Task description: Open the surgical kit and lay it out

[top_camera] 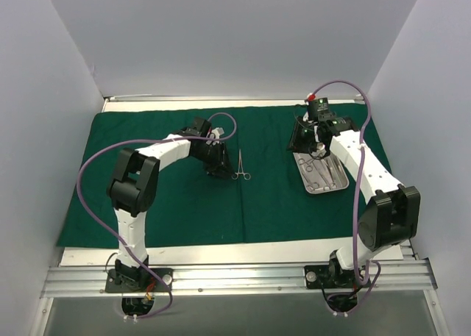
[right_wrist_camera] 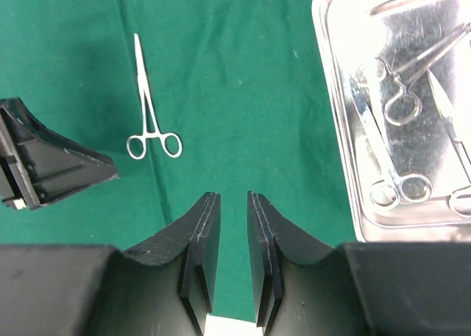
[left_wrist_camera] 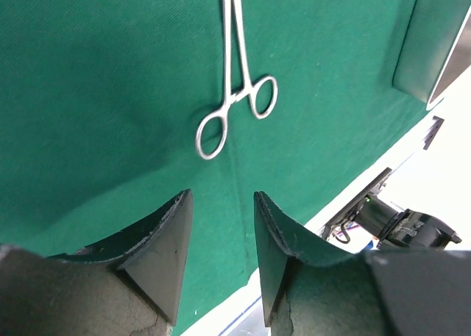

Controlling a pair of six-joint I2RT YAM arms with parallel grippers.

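Observation:
A pair of scissor-handled forceps [top_camera: 241, 167] lies alone on the green cloth [top_camera: 184, 211], its ring handles toward the front edge. My left gripper hovers just left of it, part open and empty; in the left wrist view the rings are ahead of the fingertips, not between them. On the right, a metal tray [right_wrist_camera: 338, 115] holds several instruments, among them ring-handled forceps [right_wrist_camera: 401, 104] and scissors [right_wrist_camera: 386, 167]. My right gripper is above the cloth at the tray's left side, its fingers slightly apart with only cloth showing between them.
The cloth is bare left of the forceps and between them and the tray. Grey walls [top_camera: 37, 130] flank the table. A purple cable [top_camera: 79, 185] loops along the left arm, another [top_camera: 358, 196] along the right.

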